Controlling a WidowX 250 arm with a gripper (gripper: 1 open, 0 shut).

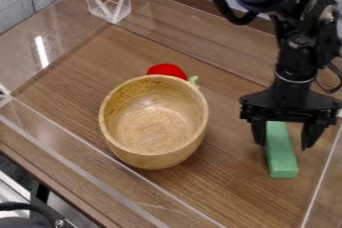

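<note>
The black gripper [283,130] reaches down from the upper right, its fingers around the upper end of a green rectangular block [281,162] lying on the wooden table. Whether the fingers grip the block or only stand over it is unclear. A tan wooden bowl [154,117] sits left of the gripper, and a red object with a green tip [167,72], partly behind the bowl, lies at the upper middle.
A clear plastic object [110,4] stands at the back left of the table [80,72]. The table's left and back areas are mostly free. Dark cables hang at the lower left and top.
</note>
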